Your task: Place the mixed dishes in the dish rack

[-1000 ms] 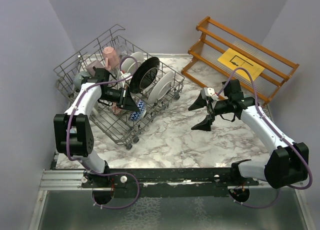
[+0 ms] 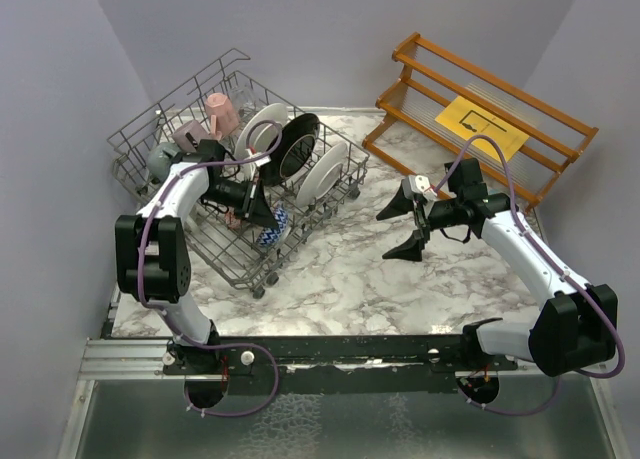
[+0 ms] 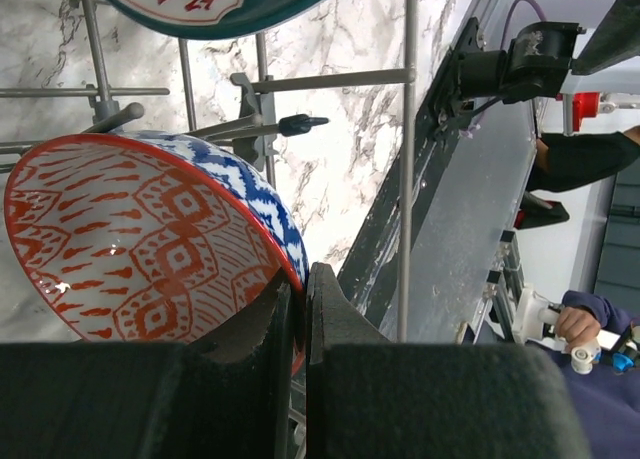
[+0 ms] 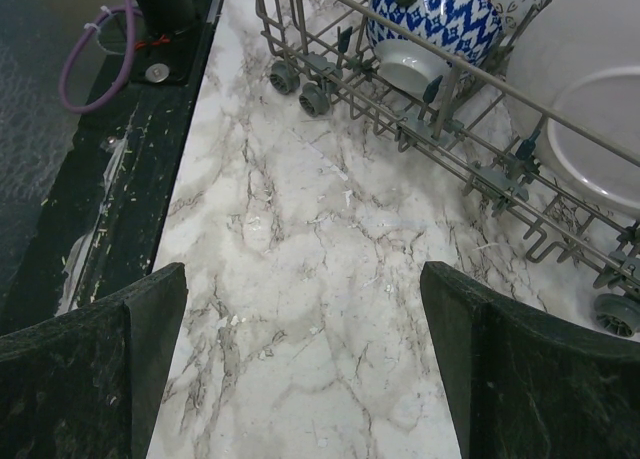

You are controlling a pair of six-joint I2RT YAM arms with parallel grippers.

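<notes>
A blue-and-white patterned bowl (image 2: 272, 227) with a red-patterned inside stands tilted on its side in the front part of the dish rack (image 2: 232, 263). My left gripper (image 2: 268, 222) is shut on its rim; the left wrist view shows the bowl (image 3: 150, 244) with its edge between the fingers. Seen from the right wrist, the bowl's blue outside and white foot (image 4: 410, 67) sit just behind the rack's wires. My right gripper (image 2: 402, 231) is open and empty over the bare counter, to the right of the rack.
White plates (image 2: 322, 173), a black pan-like dish (image 2: 296, 147) and pink mugs (image 2: 221, 113) occupy the rack's back and right side. A wooden stand (image 2: 480, 104) with a yellow sheet is at the back right. Marble counter (image 2: 345, 279) between the arms is clear.
The left arm has shifted slightly, its elbow a little to the right. The bowl under the left gripper has moved slightly left and tipped a bit. My right arm is still.
</notes>
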